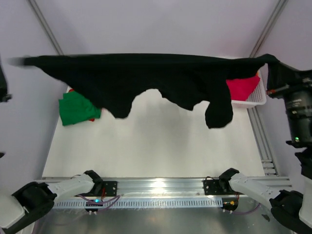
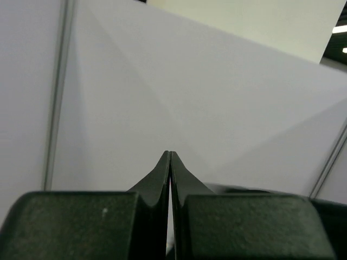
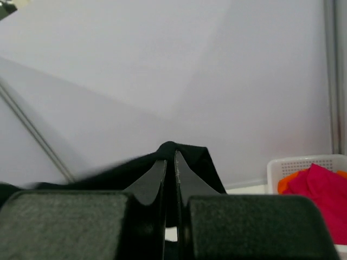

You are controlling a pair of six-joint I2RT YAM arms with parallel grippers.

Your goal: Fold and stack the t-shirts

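A black t-shirt point(image 1: 141, 78) is stretched wide in the air across the top view, its lower edge hanging wavy over the white table point(image 1: 156, 151). In the right wrist view, my right gripper is shut on a gathered bit of the black t-shirt point(image 3: 169, 147). My left gripper is shut, and no cloth shows between its fingertips; dark blurred cloth point(image 2: 257, 192) lies beyond and to the right of them. The shirt's far left end is blurred in the top view, apart from the sliver of left arm at the frame edge.
A green folded shirt point(image 1: 78, 109) with red cloth under it lies at the table's left. On the far right stands a white basket point(image 1: 263, 95) holding a red cloth point(image 1: 242, 88) and something orange. The front and middle of the table are bare.
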